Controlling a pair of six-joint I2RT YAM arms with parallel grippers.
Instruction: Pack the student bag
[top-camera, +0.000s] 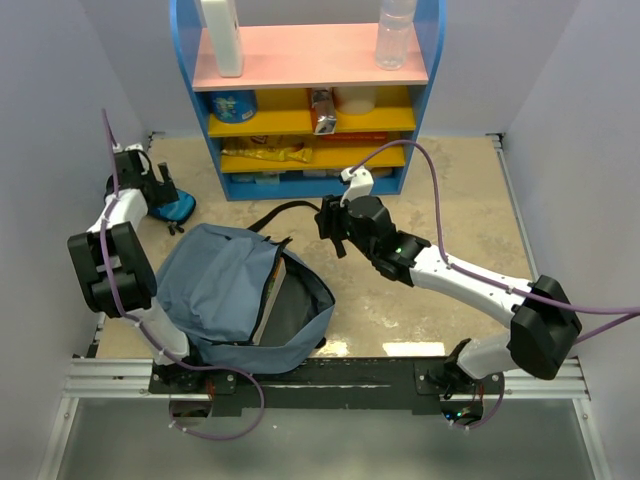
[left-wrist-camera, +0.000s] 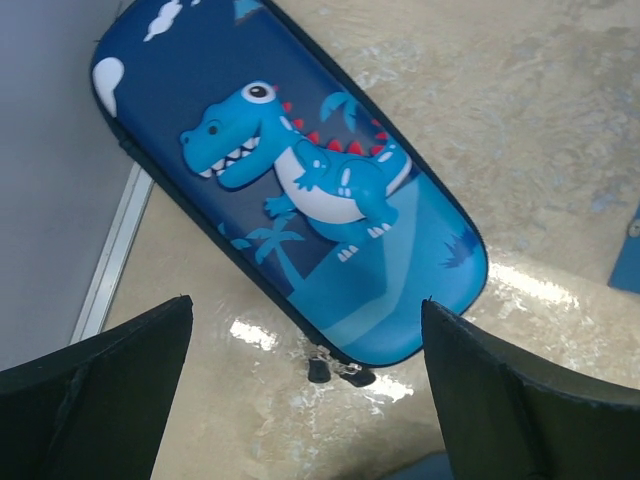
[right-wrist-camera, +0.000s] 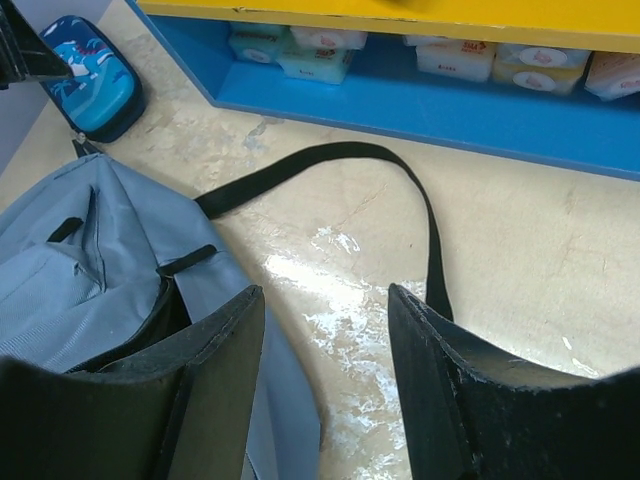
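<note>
A blue pencil case with a raised dinosaur lies flat on the floor by the left wall. My left gripper is open above it, its fingers apart with nothing held; in the top view the arm covers part of the case. The grey-blue bag lies with its mouth open toward the right, and a book shows inside it. Right of the bag, above the floor, my right gripper stands open and empty. A black strap runs from the bag across the floor below it.
A blue shelf unit stands at the back. It holds a clear bottle, a white carton, a blue tub and a yellow snack pack. Floor at the right is clear.
</note>
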